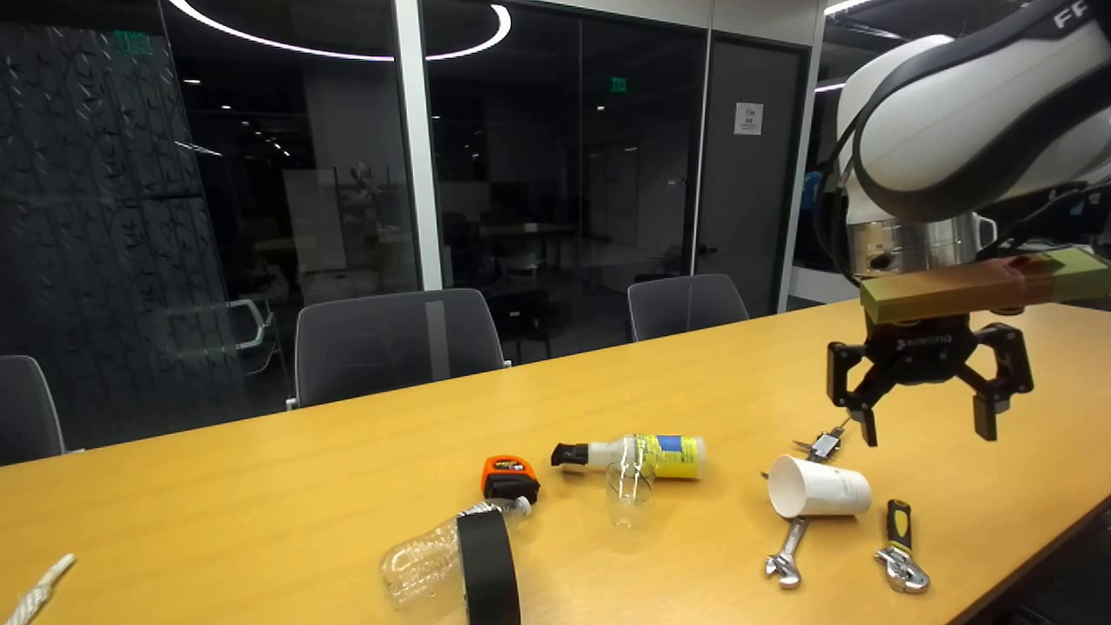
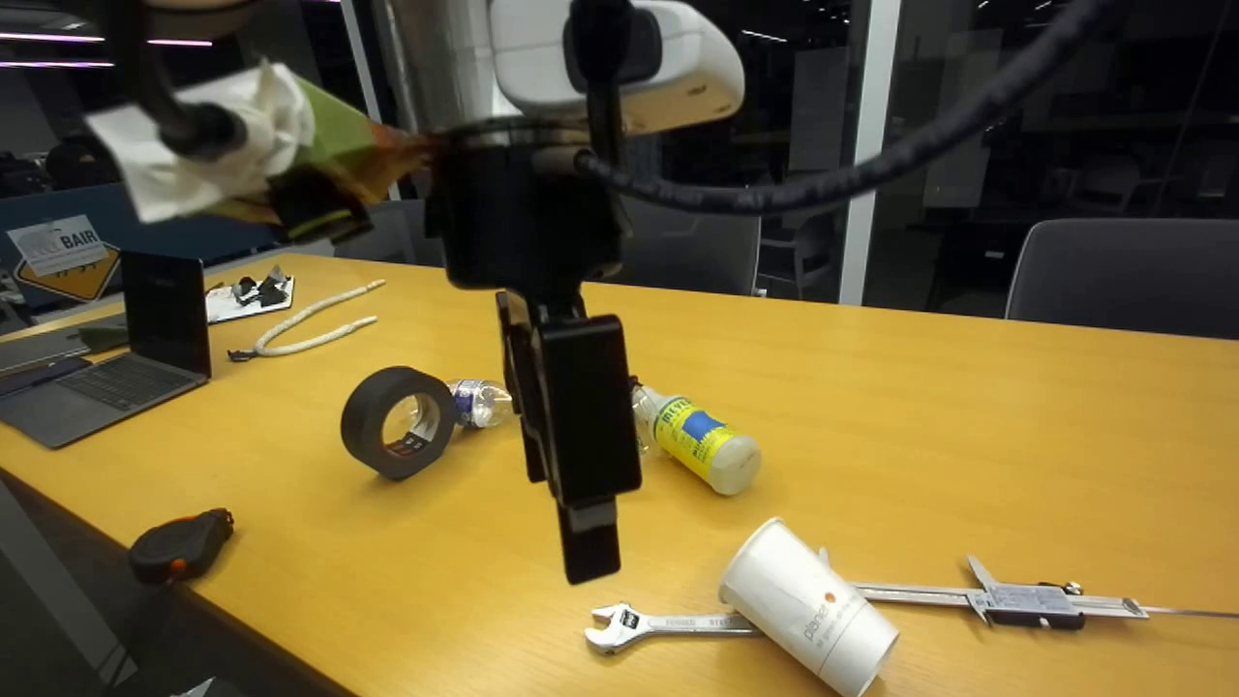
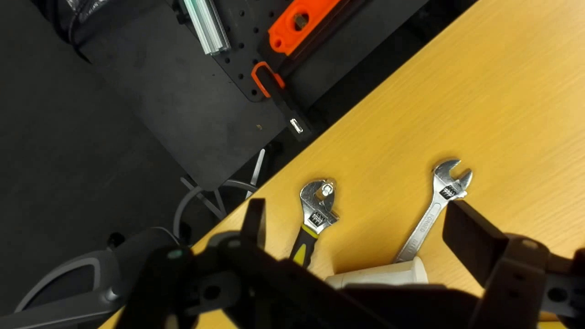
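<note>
Above the right part of the table, my gripper [image 1: 930, 432] hangs open and pointing down, with nothing between its fingers. Below it a white paper cup [image 1: 833, 490] lies on its side, touching or covering part of a silver wrench [image 1: 787, 557]. To the cup's right rests an adjustable wrench with a black and yellow handle [image 1: 899, 531]. Behind the cup lies a digital caliper [image 2: 1034, 602]. In the wrist view the silver wrench [image 3: 430, 216] and the yellow-handled wrench [image 3: 315, 214] show between my spread fingers, while the cup [image 3: 389, 274] is partly hidden by the gripper.
A spray bottle [image 1: 672, 457] lies mid-table near a clear cup [image 1: 627, 490], an orange tape measure [image 1: 510, 477], a plastic bottle [image 1: 422, 562] and an upright black tape roll [image 1: 487, 571]. Another tape measure [image 2: 182, 546] and a laptop [image 2: 128, 360] sit near the table's edge.
</note>
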